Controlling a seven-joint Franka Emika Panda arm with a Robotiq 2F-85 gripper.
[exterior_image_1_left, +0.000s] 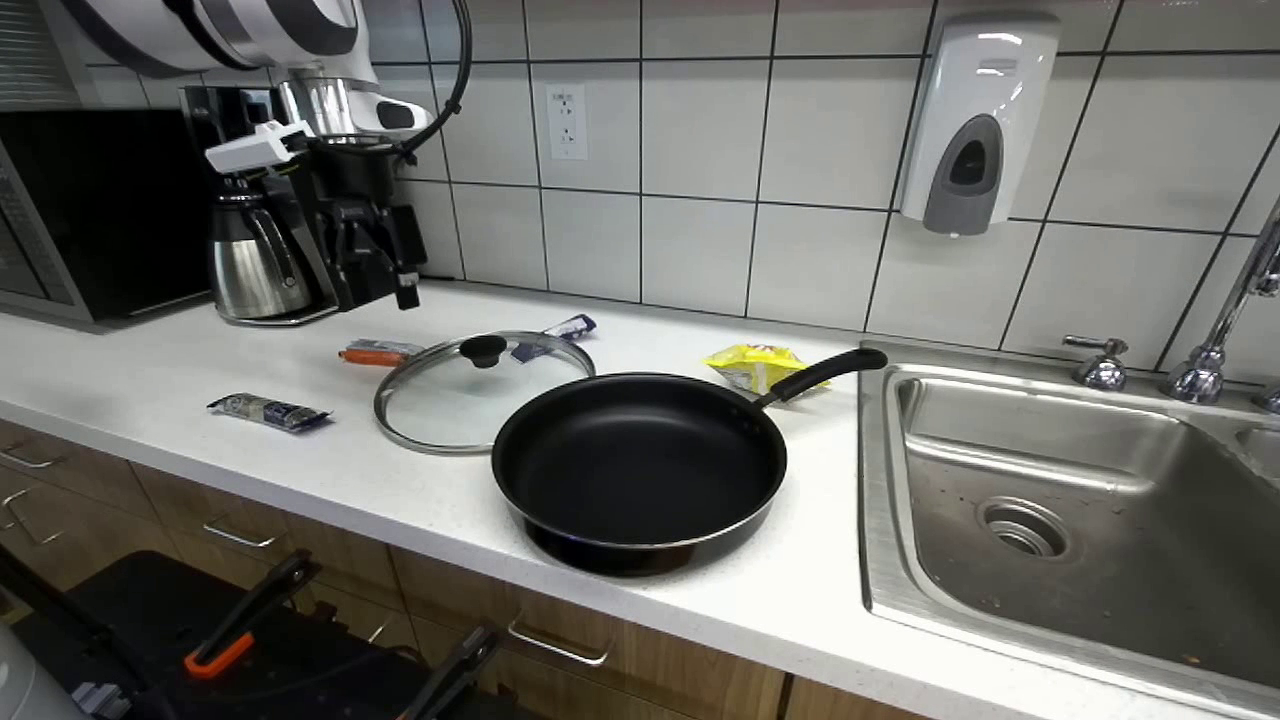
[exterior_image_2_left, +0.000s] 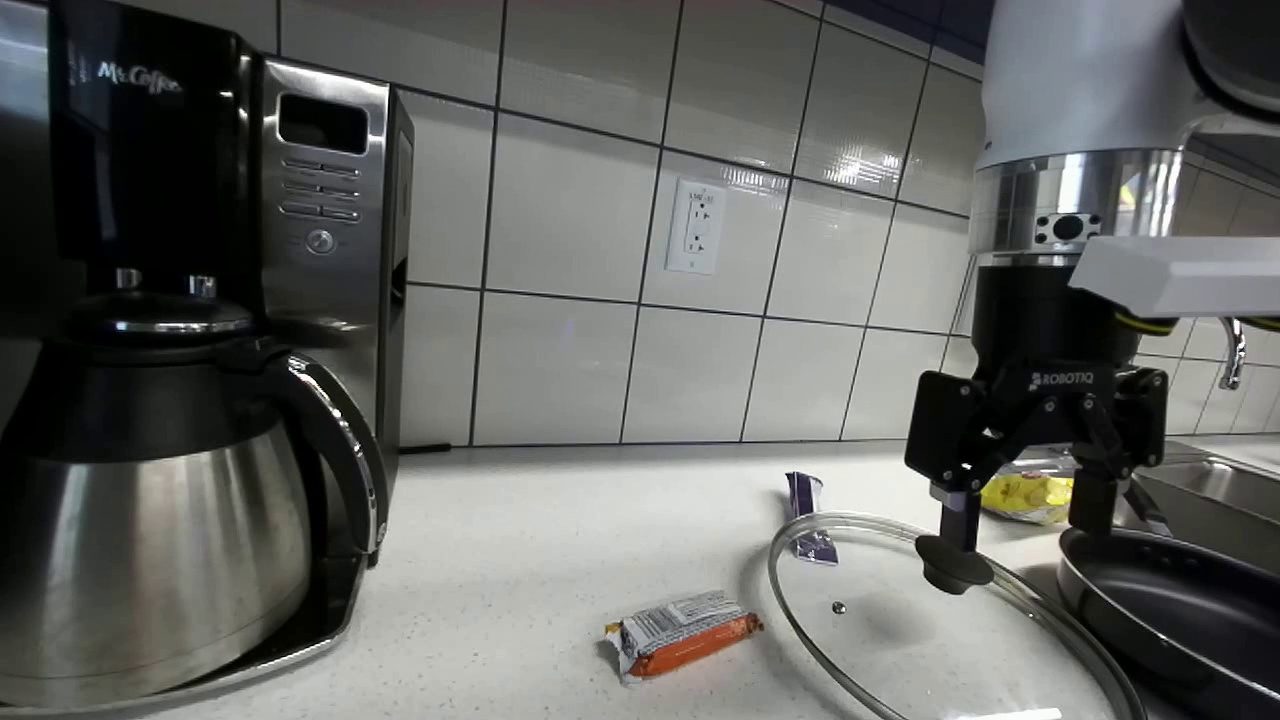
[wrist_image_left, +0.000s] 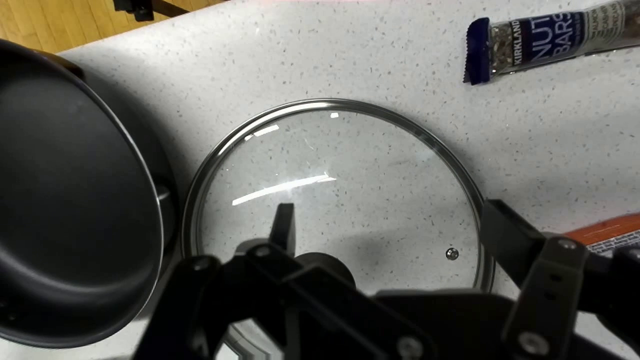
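Observation:
My gripper hangs open in the air above the counter, its fingers wide apart with nothing between them. A glass lid with a steel rim and a black knob lies knob up on the counter. From the wrist, the lid spreads beneath the gripper, and the knob shows partly behind the gripper's linkage. Right of the lid in exterior view 1 stands a black frying pan, empty, its handle pointing toward the sink.
Wrapped bars lie around the lid: a nut bar, an orange-and-silver one and a purple one. A yellow packet sits behind the pan. The coffee maker is at the left, the sink at the right.

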